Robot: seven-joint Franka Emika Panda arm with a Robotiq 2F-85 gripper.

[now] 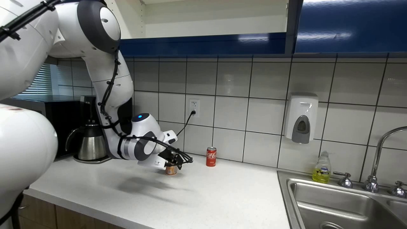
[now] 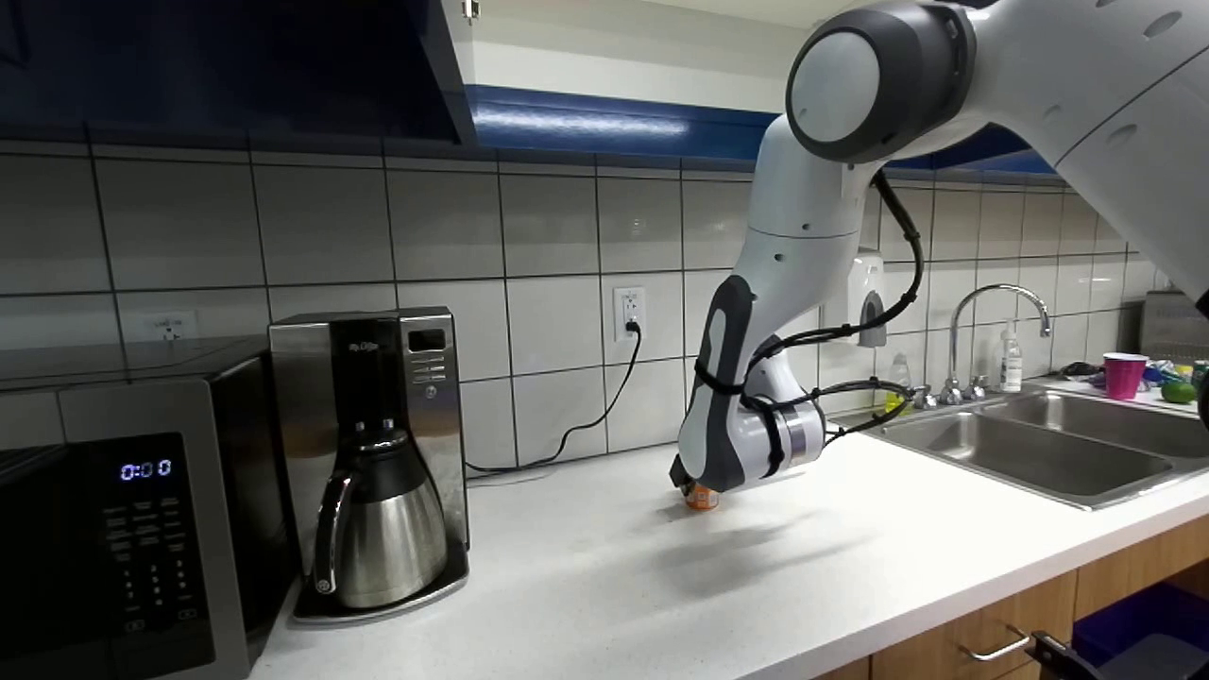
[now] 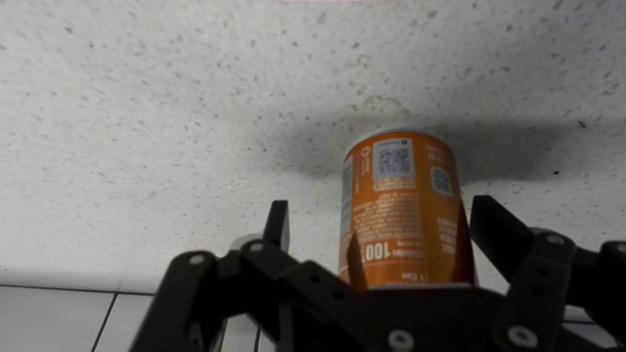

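Observation:
An orange can (image 3: 405,205) with a printed label stands upright on the white counter. In the wrist view my gripper is open, its fingers on either side of the can's upper part. The can lies nearer the right-hand finger (image 3: 493,231), where I cannot tell whether they touch; a gap shows by the left-hand one. The gripper's body hides the can's top. Exterior view 1 shows just the lower part of the can (image 1: 171,170) beneath my gripper (image 1: 173,159). From the other side, the can (image 2: 703,497) is likewise mostly covered by the hand.
A red Coca-Cola can (image 1: 210,156) stands apart near the tiled wall. To one side are a coffee maker (image 2: 368,453) and a microwave (image 2: 136,510); to the other, a sink (image 1: 343,198) with a soap bottle (image 1: 322,168). The front counter is clear.

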